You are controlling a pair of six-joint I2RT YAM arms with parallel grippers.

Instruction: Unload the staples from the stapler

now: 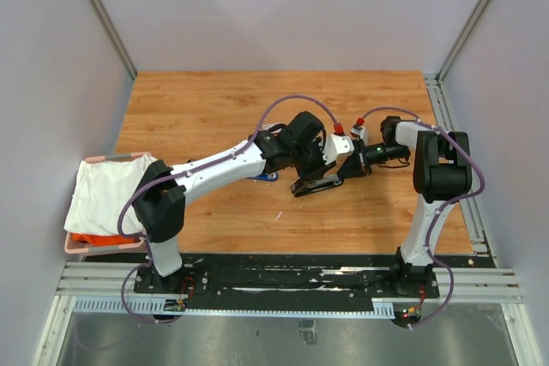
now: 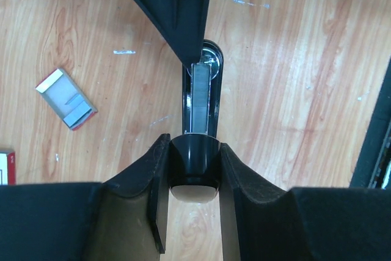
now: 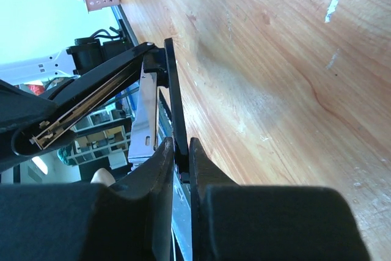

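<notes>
The black stapler [image 1: 317,186] stands opened wide near the middle of the table, between both arms. In the left wrist view my left gripper is shut on the rounded end of its top cover. A silver staple magazine [image 2: 200,99] stretches away beyond that end. My right gripper is shut on the narrow black base [image 3: 175,102], at the end with the metal plate. The right wrist view shows the cover [image 3: 79,99] swung apart from the base, a spring inside it, and the magazine [image 3: 143,114] between them. Whether staples lie in the magazine cannot be told.
An open grey box [image 2: 66,99] lies beside the stapler, with another box [image 2: 7,166] at the view's left edge. A blue item [image 1: 268,177] is partly behind my left arm. A pink basket with white cloth [image 1: 107,199] stands far left. The front table is mostly clear.
</notes>
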